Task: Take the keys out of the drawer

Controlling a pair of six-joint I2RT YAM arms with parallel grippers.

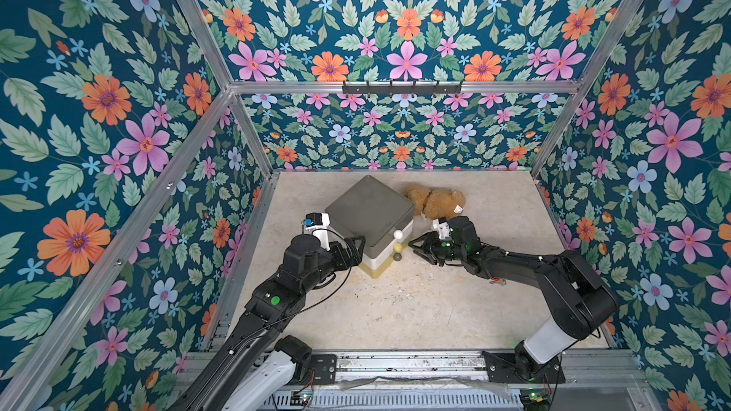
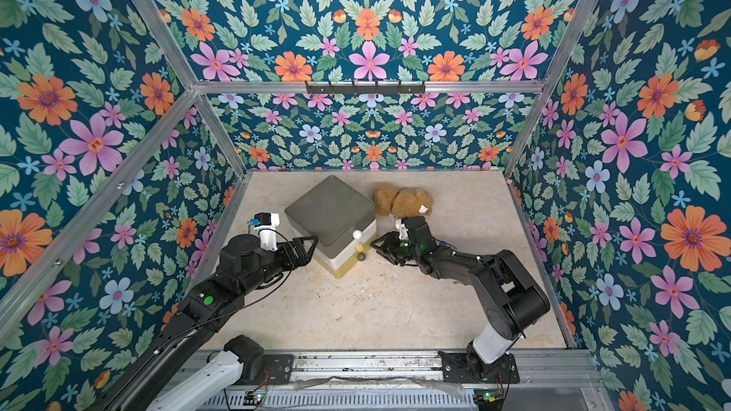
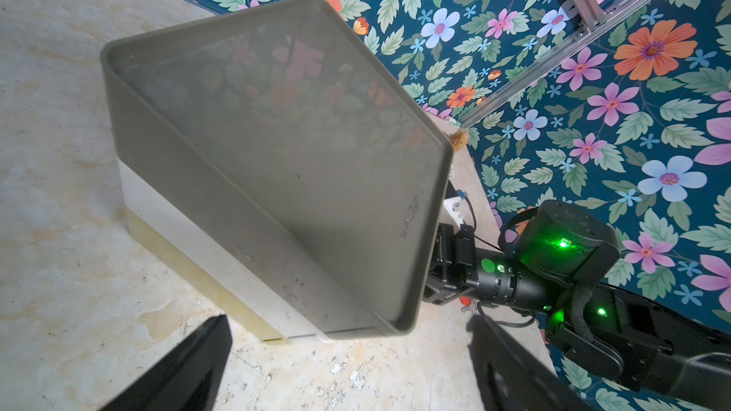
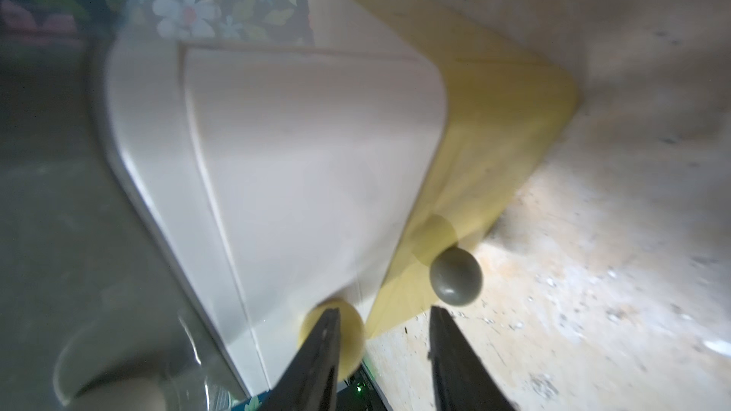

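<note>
A drawer box (image 1: 369,213) with a grey top, a white middle and a yellow base stands turned on the table; its drawers look shut. On its right face are a white knob (image 1: 398,235), a yellow knob (image 4: 346,338) and a dark knob (image 4: 456,276). My right gripper is open beside these knobs, nothing held between its fingers. At the box's front left side, my left gripper (image 1: 360,251) has its fingers (image 3: 179,369) spread wide and empty. Bits of something red show on the table below the right forearm, which hides the rest.
Behind the right gripper lies a brown plush toy (image 1: 443,201), close to the box. The front middle of the table (image 1: 396,316) is clear. Metal frame bars and patterned walls enclose the table.
</note>
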